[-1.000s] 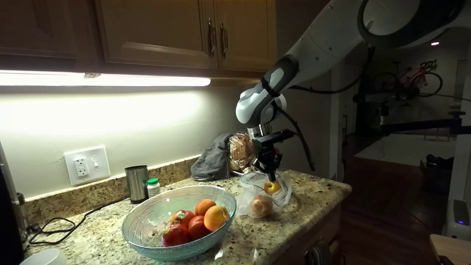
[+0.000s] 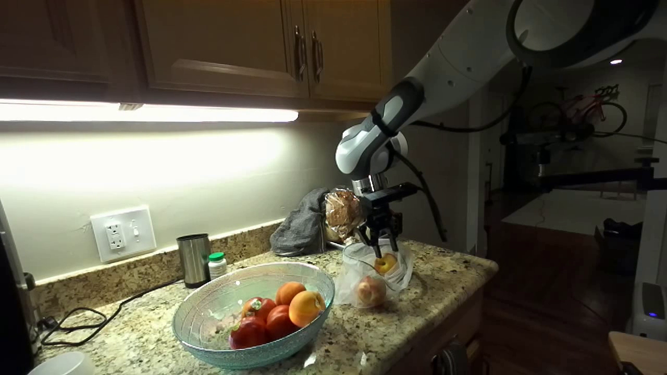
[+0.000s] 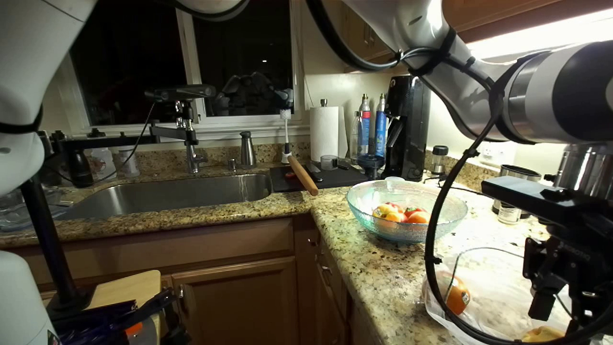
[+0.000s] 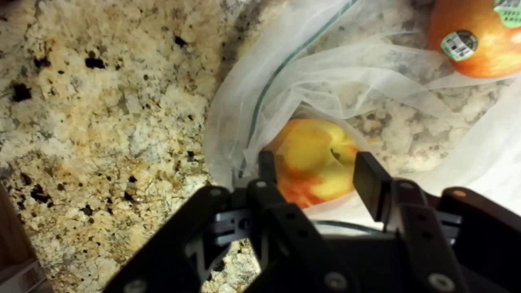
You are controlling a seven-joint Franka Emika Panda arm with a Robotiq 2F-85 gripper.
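Note:
A yellow-red apple [image 4: 312,156] lies in a clear plastic bag [image 4: 337,80] on the counter. Above it, my gripper points down with its fingers apart, one on either side of the apple in the wrist view. Whether the fingertips touch the apple is not clear. A second, orange-red apple [image 4: 481,36] with stickers rests in the same bag, off to the upper right. In exterior view 1 the gripper [image 2: 387,249] stands over the bag's opening, and the yellow apple [image 2: 385,263] shows just below the fingers.
A wide glass bowl [image 2: 206,350] holding several red and orange fruits stands beside the bag. Behind are a grey cloth [image 2: 301,225] and wrapped bread [image 2: 342,212]. A metal cup [image 2: 194,259] and a small bottle [image 2: 217,265] stand by the wall. The counter's edge is near the bag.
The gripper's fingers have spread apart; a second ago they looked close together above the yellow apple. The arm has barely shifted, and the fruit looks unmoved.

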